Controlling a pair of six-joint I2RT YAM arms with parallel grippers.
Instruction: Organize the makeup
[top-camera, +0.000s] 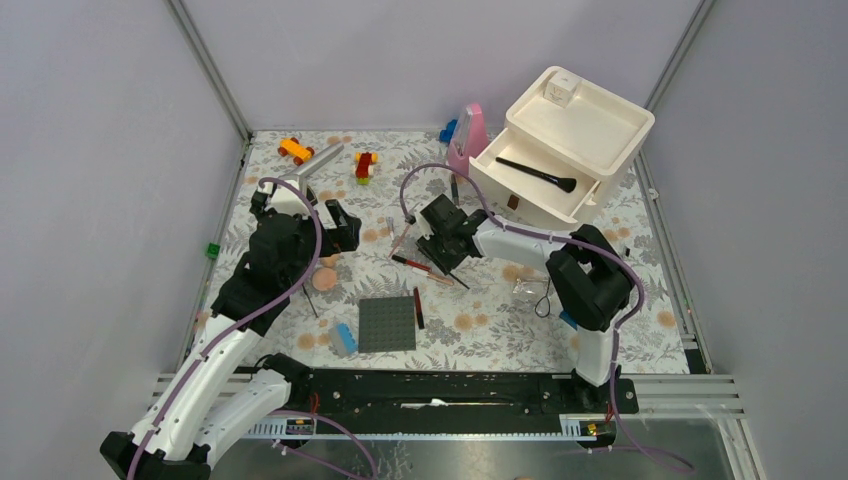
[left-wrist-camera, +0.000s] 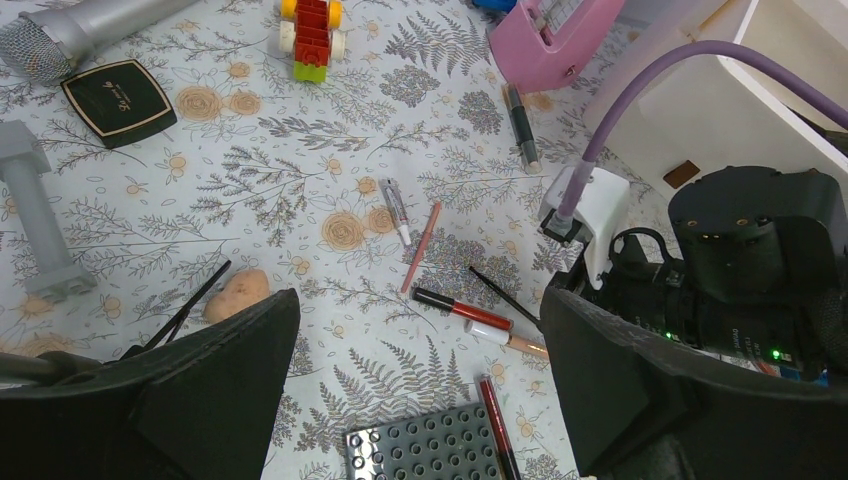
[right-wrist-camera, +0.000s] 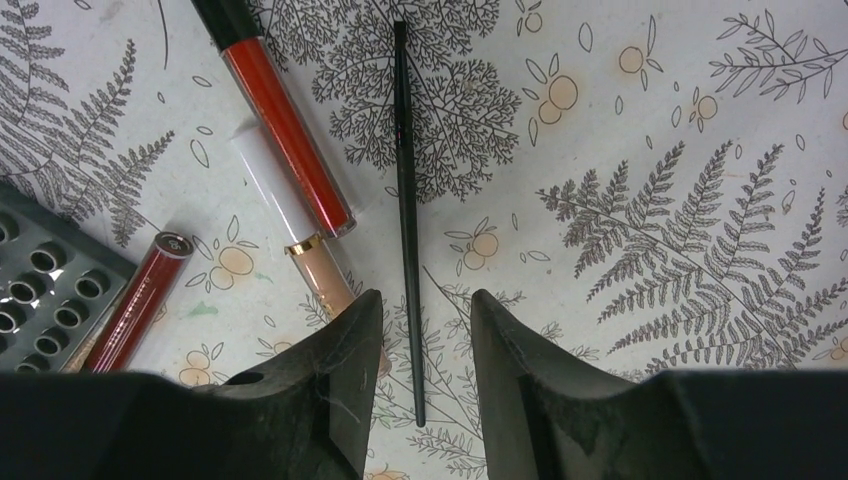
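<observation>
My right gripper is open above a thin black pencil (right-wrist-camera: 408, 190), which runs between its fingers in the right wrist view. Beside it lie a red lip gloss (right-wrist-camera: 288, 135), a beige tube (right-wrist-camera: 320, 270) and a dark red tube (right-wrist-camera: 135, 305). My left gripper hangs open over the table's left side. A white organizer (top-camera: 578, 125) has an open drawer holding a black brush (top-camera: 530, 170). A pen (left-wrist-camera: 394, 208) and a dark tube (left-wrist-camera: 522, 125) lie farther back.
A grey building plate (top-camera: 386, 324) is at the front, toy cars (top-camera: 296, 150) and a microphone (left-wrist-camera: 100, 38) at the back left. A pink holder (top-camera: 468, 140) stands beside the organizer. Scissors (top-camera: 543, 305) lie to the right.
</observation>
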